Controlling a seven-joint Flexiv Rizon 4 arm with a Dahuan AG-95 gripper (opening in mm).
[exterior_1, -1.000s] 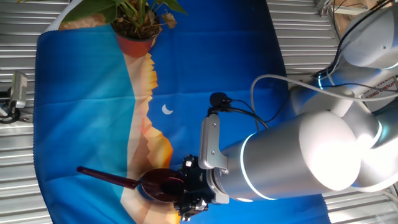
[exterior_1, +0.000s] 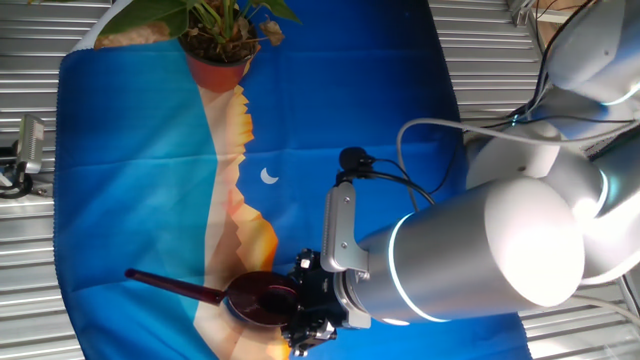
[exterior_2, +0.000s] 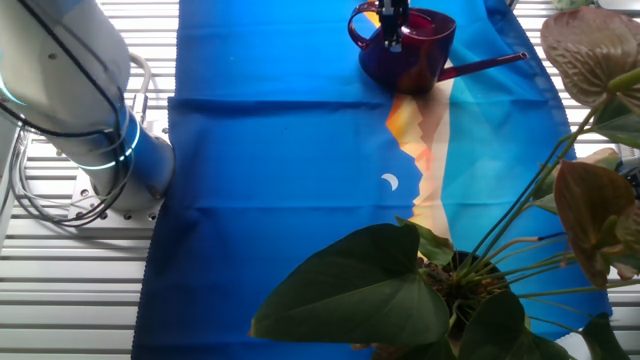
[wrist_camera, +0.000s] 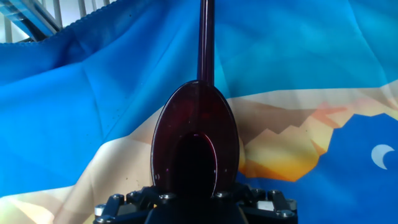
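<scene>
A dark red watering can (exterior_1: 262, 298) with a long thin spout (exterior_1: 175, 286) is at the lower middle of exterior view 1. Its spout points left, away from the arm. My gripper (exterior_2: 393, 45) is right up against the can's handle end, overlapping the can (exterior_2: 430, 65) in exterior view 2. The looped handle (exterior_2: 352, 28) shows beside it there. From the wrist, the can's oval top (wrist_camera: 165, 137) fills the middle, with the black gripper linkage at the bottom edge. My fingertips are hidden in that view, so their grip cannot be made out.
A potted plant (exterior_1: 216, 75) stands at the cloth's far end in exterior view 1; its broad leaves (exterior_2: 350, 285) spread across the front of exterior view 2. The blue patterned cloth (exterior_2: 270, 160) is bare between plant and can. A cable (exterior_1: 480, 127) loops near the arm.
The gripper and the can have shifted together very slightly to the right in exterior view 1, compared with one second ago. The plant and cloth have stayed put.
</scene>
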